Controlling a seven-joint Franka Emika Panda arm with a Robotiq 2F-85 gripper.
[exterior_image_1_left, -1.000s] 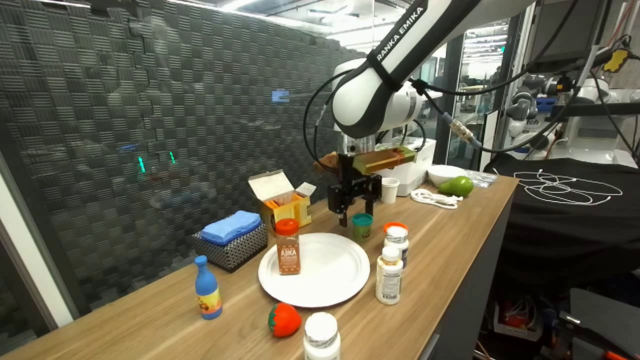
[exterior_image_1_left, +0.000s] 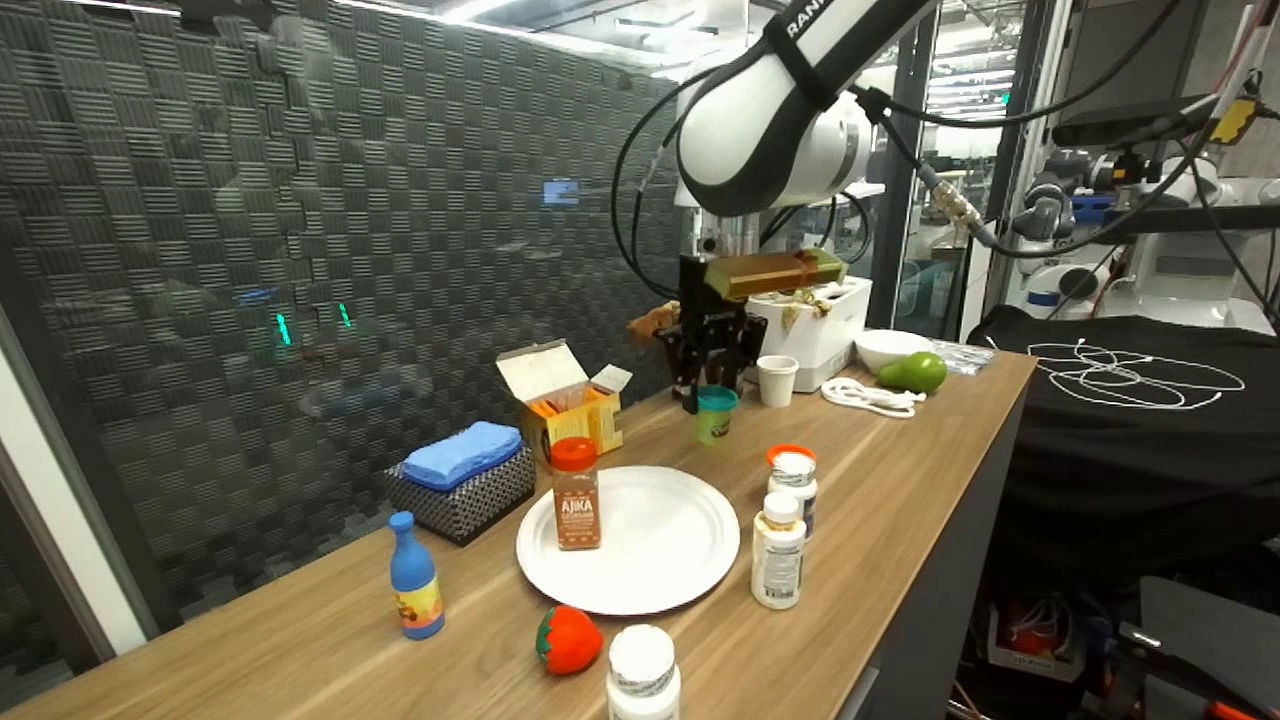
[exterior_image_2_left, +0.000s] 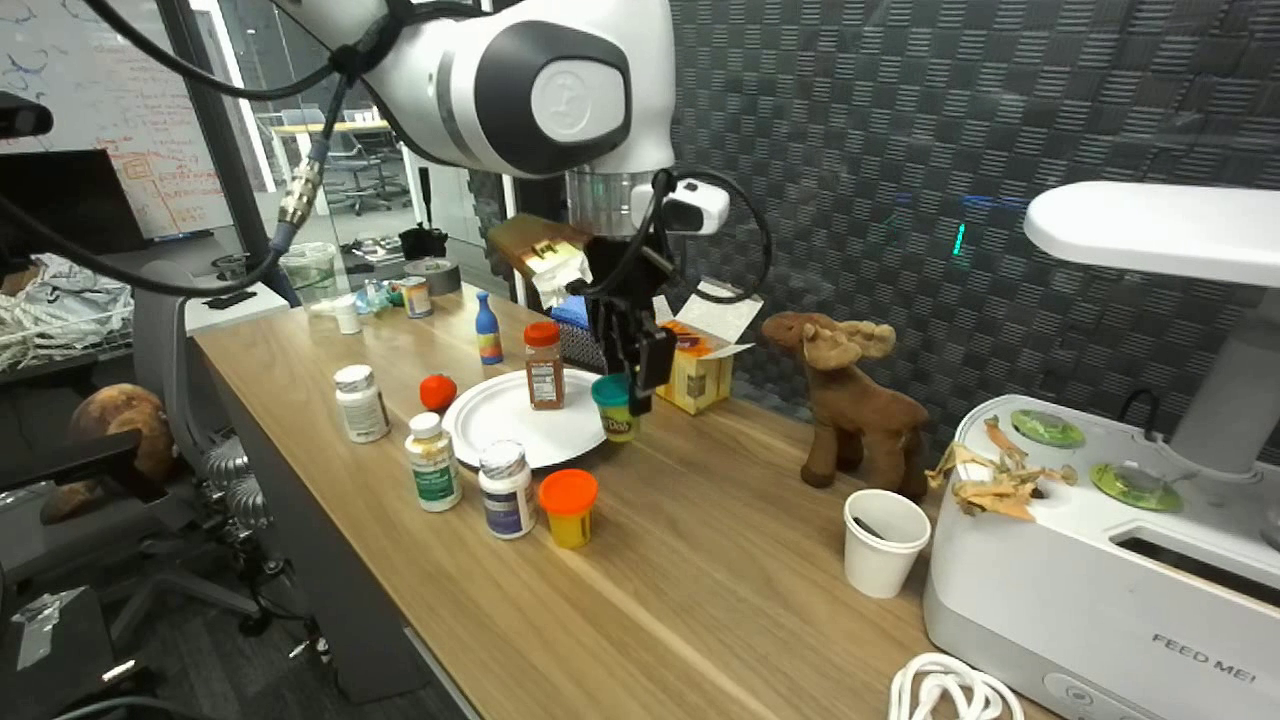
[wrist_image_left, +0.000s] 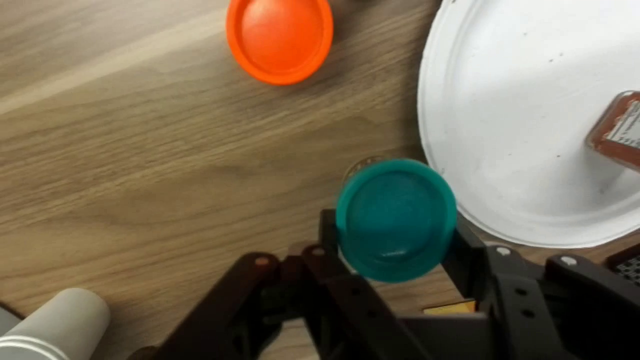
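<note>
A small tub with a teal lid (wrist_image_left: 396, 219) is held between the black fingers of my gripper, one finger on each side of the lid. In exterior view 1 the teal tub (exterior_image_1_left: 716, 416) hangs under the gripper and appears to be off the tabletop. The gripper is behind the white plate (exterior_image_1_left: 654, 576) there. Exterior view 2 shows the tub (exterior_image_2_left: 615, 414) by the plate's near right edge, partly covered by a finger. On the plate stands a red-capped spice jar (exterior_image_2_left: 543, 366).
An orange-lidded tub (exterior_image_2_left: 567, 508) and several white bottles stand along the table's front side. A yellow box (exterior_image_1_left: 576, 414), a plush moose (exterior_image_2_left: 858, 396) and a paper cup (exterior_image_2_left: 885, 542) stand toward the back. Bare wood (exterior_image_2_left: 720, 528) lies between the orange-lidded tub and cup.
In exterior view 1 the gripper and the teal tub have moved up, away from where the tub sat on the table. The tub's lid is now between the fingers.
</note>
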